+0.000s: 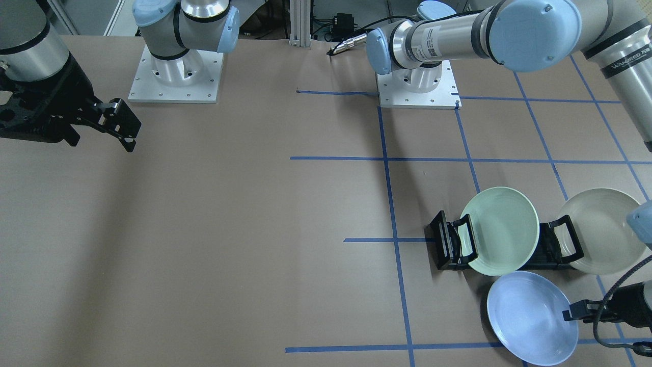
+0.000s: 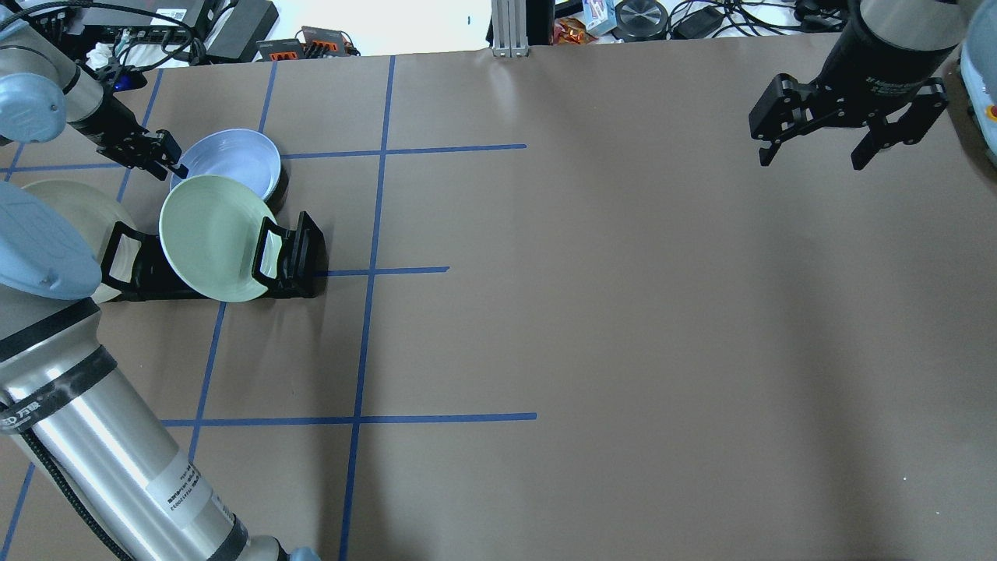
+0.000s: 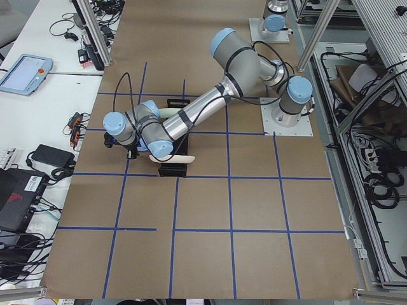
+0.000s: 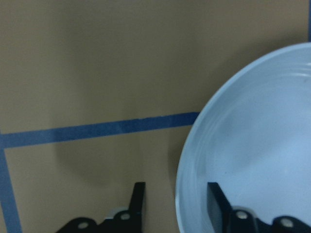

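A pale blue plate [image 1: 529,318] lies flat on the taped table, in front of two black racks. My gripper is at its rim: in the left wrist view the fingers stand apart, one over the plate's inside and one outside it. In the front view the gripper [image 1: 571,313] meets the plate's right edge. A mint-green plate [image 1: 498,229] and a cream plate stand tilted in one black rack [image 1: 446,244].
The table's left and middle [image 1: 244,232] are clear. A second arm's black gripper [image 2: 841,112] hangs at the top right of the top view. Cables and electronics lie along the table's edge.
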